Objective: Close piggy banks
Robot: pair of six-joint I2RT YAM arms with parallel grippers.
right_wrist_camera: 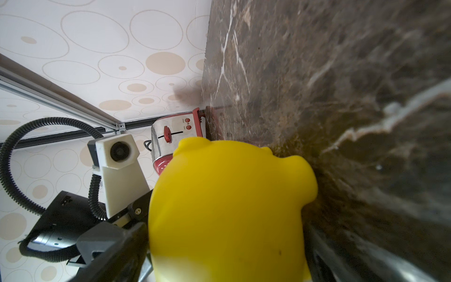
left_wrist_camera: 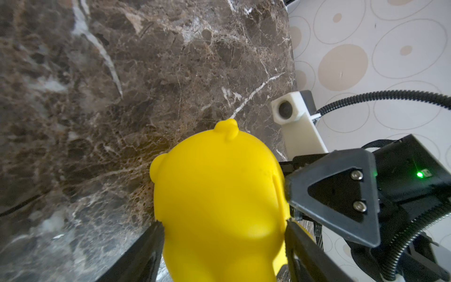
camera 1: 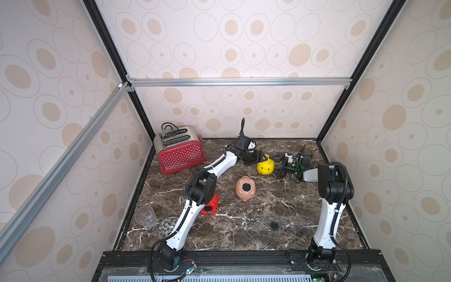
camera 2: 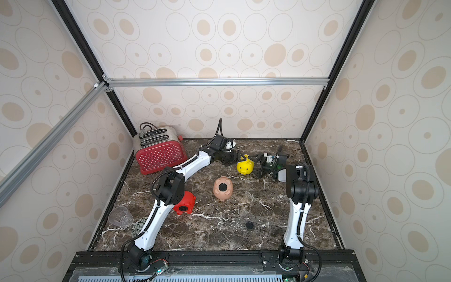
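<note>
The yellow piggy bank point(camera 1: 265, 166) sits between my two grippers at the back right. My left gripper has its fingers either side of it, part open. My right gripper stands open around the yellow body from the other side. The pink piggy bank point(camera 2: 222, 192) lies front of these with a black stopper on top. The red piggy bank point(camera 2: 186, 199) lies left of it, partly behind my left arm in the top left view, its dark stopper showing. A loose black disc point(camera 2: 250, 225) lies on the front right of the counter.
A red toaster point(camera 1: 180, 155) stands at the back left. A clear cup point(camera 1: 145, 217) and a speckled round object point(camera 1: 166, 227) lie at the front left. The marble counter point(camera 1: 291, 211) is mostly clear at the front right.
</note>
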